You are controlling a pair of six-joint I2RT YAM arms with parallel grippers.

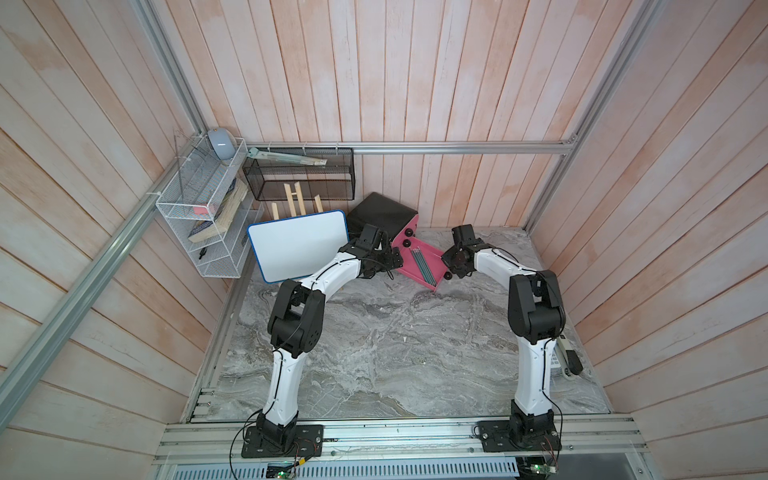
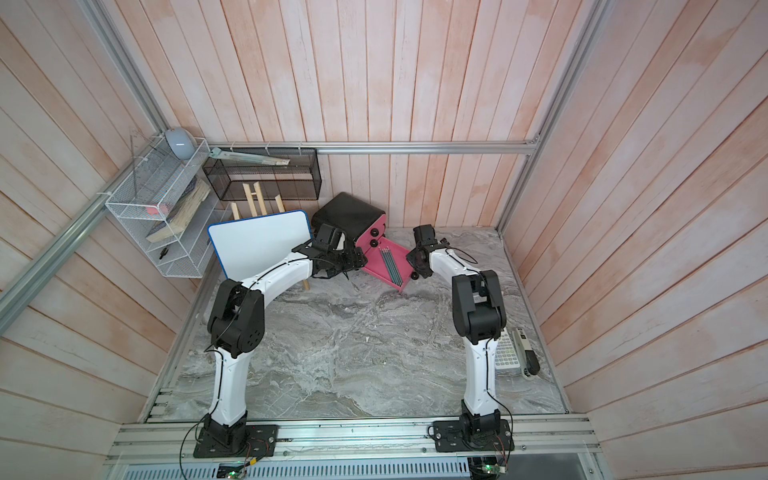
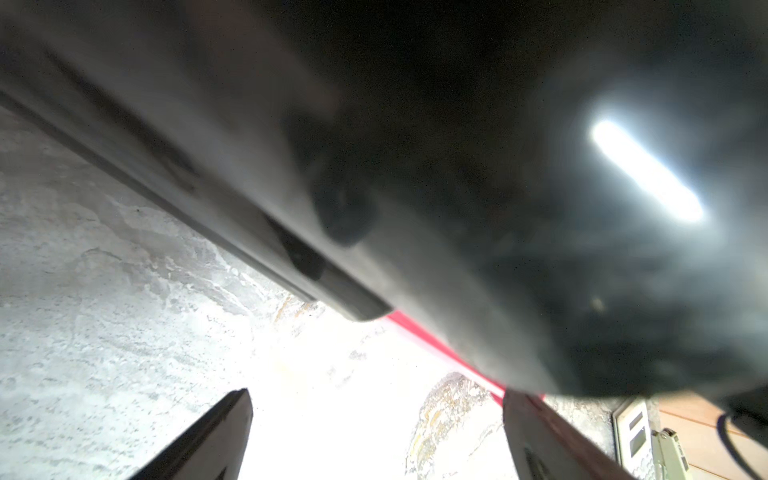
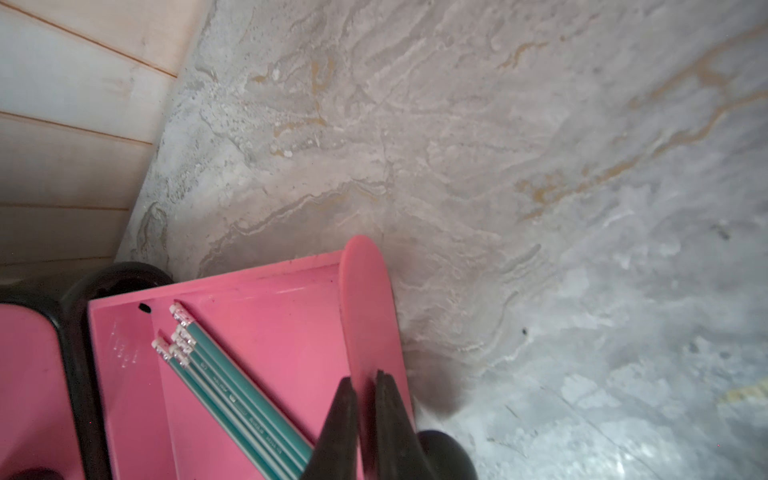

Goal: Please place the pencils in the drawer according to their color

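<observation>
A black cabinet (image 1: 376, 209) with pink drawer fronts stands at the back; its pink drawer (image 4: 280, 344) is pulled out, holding several teal pencils (image 4: 232, 392) with white ferrules. My right gripper is shut on the drawer's raised pink front edge, beside a black knob (image 4: 448, 460). My left gripper (image 1: 392, 260) is at the cabinet's left front; in the left wrist view a glossy black surface fills the upper part, with two blurred fingertips below, apparently apart, nothing visible between them.
A whiteboard (image 1: 296, 244) leans at the back left, beside wire racks (image 1: 200, 200). A calculator (image 2: 505, 352) lies at the right edge. The front middle of the marble table (image 1: 400, 352) is clear.
</observation>
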